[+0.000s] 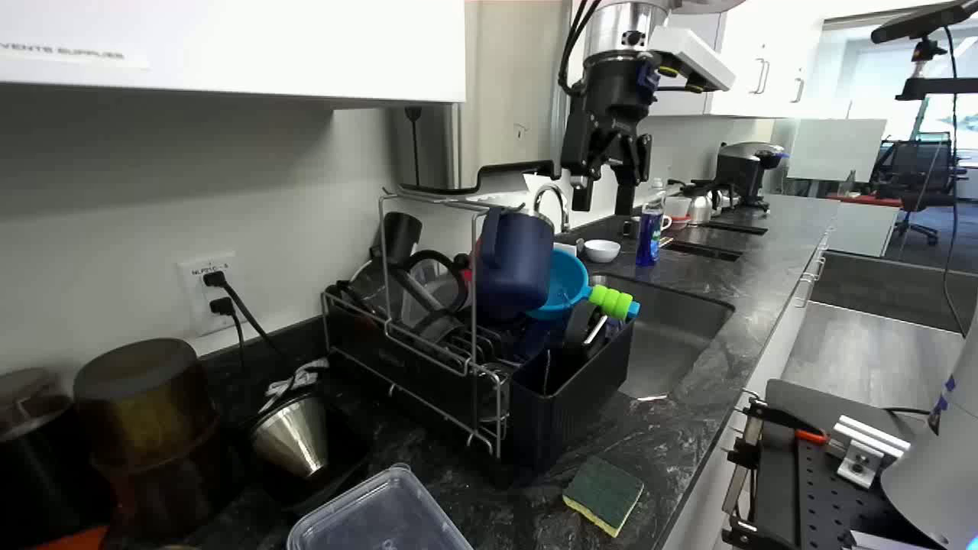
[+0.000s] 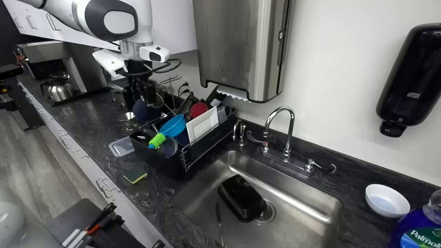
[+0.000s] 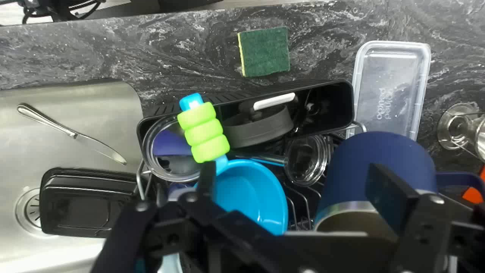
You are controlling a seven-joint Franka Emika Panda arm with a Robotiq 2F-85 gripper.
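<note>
High over the dish rack [image 1: 477,367], my gripper [image 1: 607,188] points down, open and empty. From the wrist view, the gripper's fingers [image 3: 391,193] spread above a blue bowl [image 3: 247,193] with a green ridged handle [image 3: 203,132] and a big navy mug [image 3: 377,163]. The mug leans in the rack, its handle facing right in that view. A black utensil bin [image 3: 325,107] on the rack's side holds a dark lid and clear lids. One white square plate [image 2: 202,125] stands upright in the rack, seen in exterior view 2. None of the dishes is held.
In the sink [image 2: 297,198] lie a black container [image 2: 242,197] and a knife [image 3: 72,132]. A green sponge [image 3: 264,51] and a clear plastic lid [image 3: 391,86] rest on the counter. The paper towel dispenser [image 2: 239,45] hangs on the wall behind; a white bowl [image 2: 386,200] sits beyond the faucet.
</note>
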